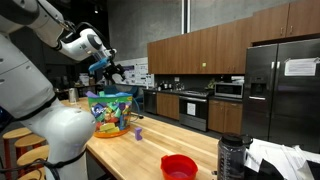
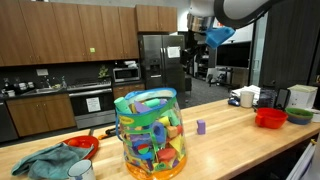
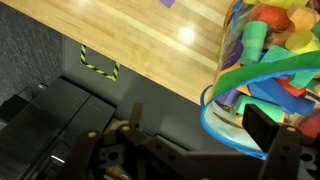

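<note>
My gripper stands open, its dark fingers (image 3: pixel 125 140) spread wide with nothing held between them. It hangs high above the table, close to a clear bin of colourful toy blocks (image 3: pixel 285 55). The bin's blue-green rim (image 3: pixel 240 75) passes below the gap between the fingers in the wrist view. On the wooden table beside the bin lies a small purple block (image 2: pixel 201 127). A red bowl (image 1: pixel 179 167) rests near the front of the table.
A black canister (image 1: pixel 231 155) stands right of the red bowl. Across the table are a grey-green cloth (image 2: pixel 57 160) and a white tin (image 2: pixel 82 171). The small purple block lies between bin and bowl.
</note>
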